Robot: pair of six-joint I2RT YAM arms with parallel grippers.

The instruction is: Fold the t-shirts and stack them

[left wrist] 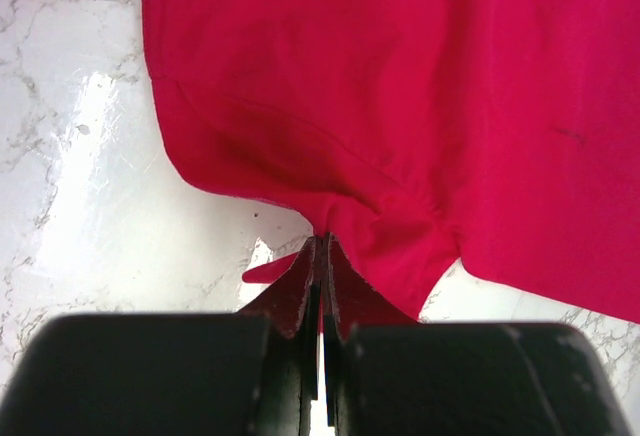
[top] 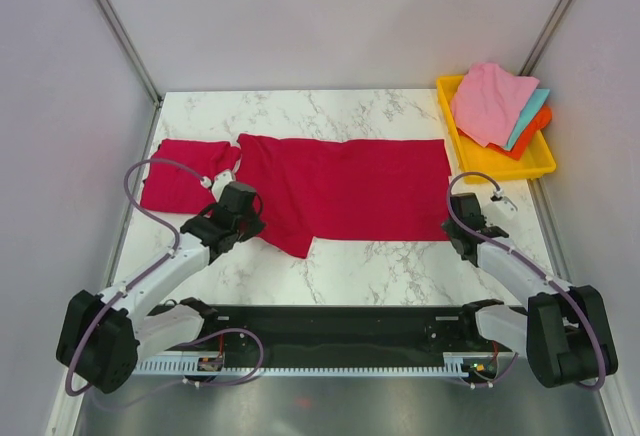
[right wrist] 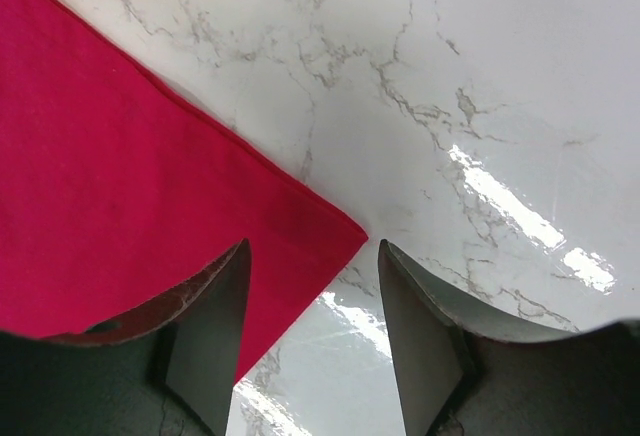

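Observation:
A red t-shirt (top: 360, 186) lies spread flat across the middle of the table. My left gripper is shut on a pinch of its near-left sleeve edge, where the cloth (left wrist: 345, 218) puckers up to the fingertips. At the opposite end, the near-right corner of the shirt (right wrist: 310, 241) lies flat between the parted fingers of my right gripper, with bare table beside it; nothing is gripped there. A second red shirt (top: 185, 181) lies folded at the far left of the table.
In the far right corner stands a yellow bin (top: 530, 163) with pink (top: 490, 101), teal (top: 528, 119) and orange cloths inside. White marble table (top: 370, 274) is clear along the front edge and behind the spread shirt.

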